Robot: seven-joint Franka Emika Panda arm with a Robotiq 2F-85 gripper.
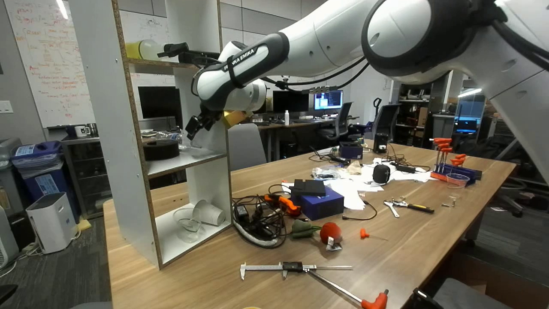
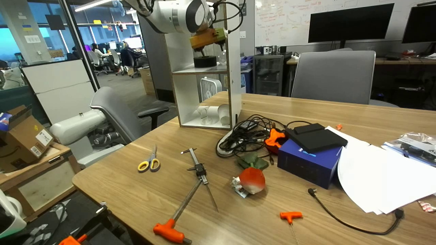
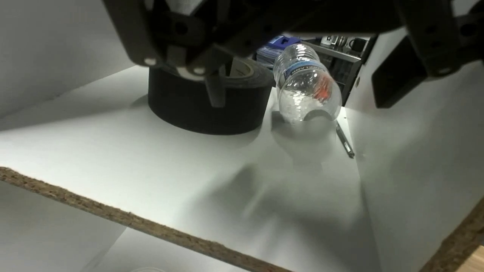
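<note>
In the wrist view my gripper stands open, its dark fingers (image 3: 398, 74) far apart and nothing held between them. It reaches toward the middle shelf (image 1: 191, 157) of the white shelf unit. A black roll of tape (image 3: 206, 106) lies flat on that shelf, behind the left finger. To its right, between the fingers in the picture, a clear plastic bottle (image 3: 304, 88) lies on its side, cap end toward me. A thin pen-like piece (image 3: 345, 141) rests beside the bottle, near the right wall. Exterior view 2 shows the tape (image 2: 205, 61) below my gripper.
The unit's side panels and the top shelf (image 1: 157, 64) hem in the gripper. Clear and white cups (image 1: 209, 212) lie on the bottom shelf. On the table are tangled cables (image 1: 258, 220), a blue box (image 1: 322, 204), a red-and-green plush (image 2: 251, 180) and calipers (image 2: 199, 168).
</note>
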